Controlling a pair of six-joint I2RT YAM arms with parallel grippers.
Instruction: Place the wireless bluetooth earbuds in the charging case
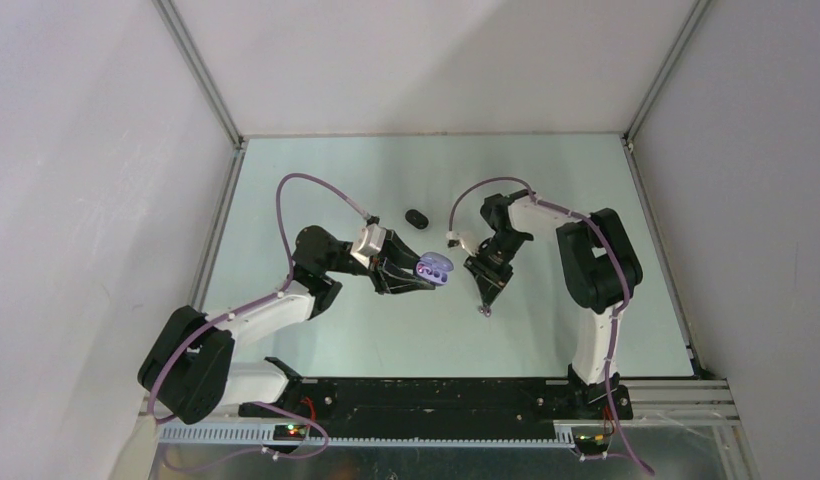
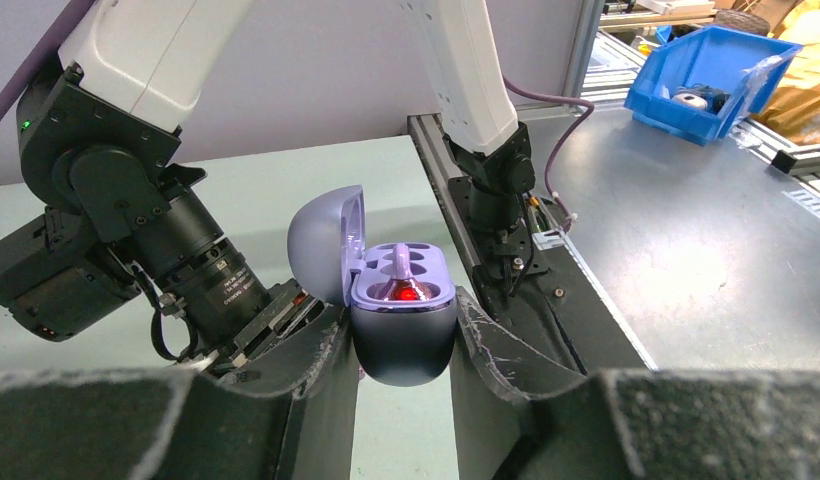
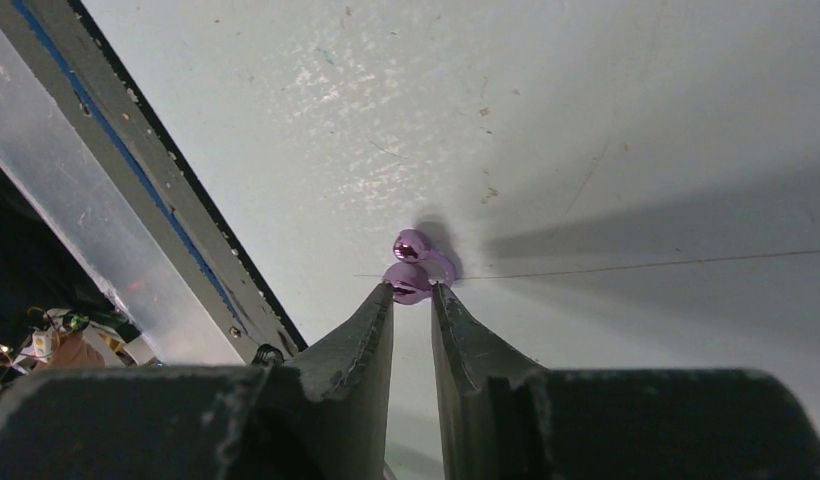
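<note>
My left gripper is shut on the purple charging case (image 2: 403,345), held above the table with its lid (image 2: 321,245) swung up. A red light glows in its front well beside a raised purple post; whether an earbud sits there I cannot tell. In the top view the case (image 1: 432,272) is left of my right gripper (image 1: 485,300). A shiny purple clip-shaped earbud (image 3: 410,278) lies on the table, a ball and a bean-shaped end joined by a curved band. My right gripper is part open, its tips around or just over the bean-shaped end.
A small black oval object (image 1: 416,218) lies on the table (image 1: 406,345) behind the case. The front table edge shows in the right wrist view, close to the earbud. Around the earbud the surface is bare.
</note>
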